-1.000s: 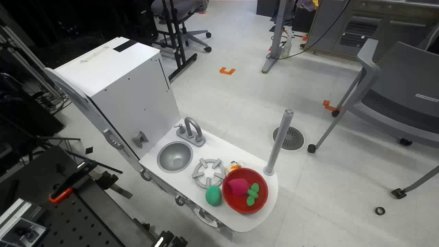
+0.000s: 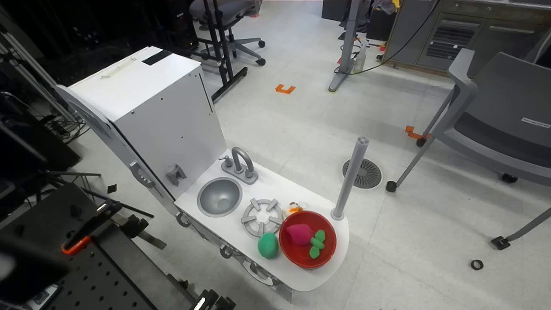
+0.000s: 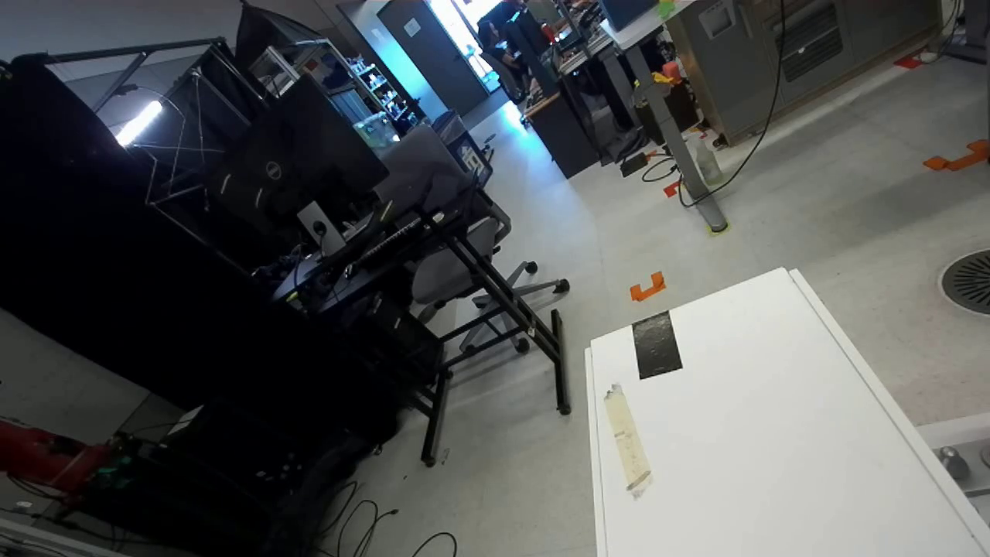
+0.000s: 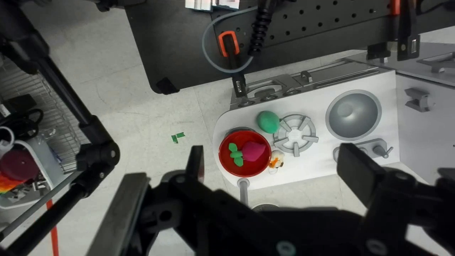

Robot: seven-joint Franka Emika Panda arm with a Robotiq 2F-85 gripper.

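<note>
High over the toy kitchen counter, my gripper stands open, its two dark fingers wide apart and nothing held between them. Below, a red bowl (image 2: 292, 258) rests at the counter's rounded end. Inside it lies a pink toy vegetable (image 4: 253, 151) with green leaves (image 4: 236, 155). A green egg-shaped toy (image 2: 268, 245) sits beside the bowl, by the grey burner (image 2: 249, 219). On the bowl's other side is a small white and orange toy (image 4: 277, 159), partly hidden by the rim in the first exterior view. The second exterior view shows none of these toys.
A grey sink (image 2: 220, 196) and faucet (image 2: 242, 164) lie toward the tall white cabinet (image 2: 181, 111). An upright grey post (image 2: 352, 178) rises at the counter's end. The black perforated table (image 4: 179, 47) runs along the counter's drawer side. Some bare white counter shows around the burner.
A dark blurred shape, apparently part of my arm, has come in at the lower left of the first exterior view, covering part of the table there. The toys and bowl have stayed put.
</note>
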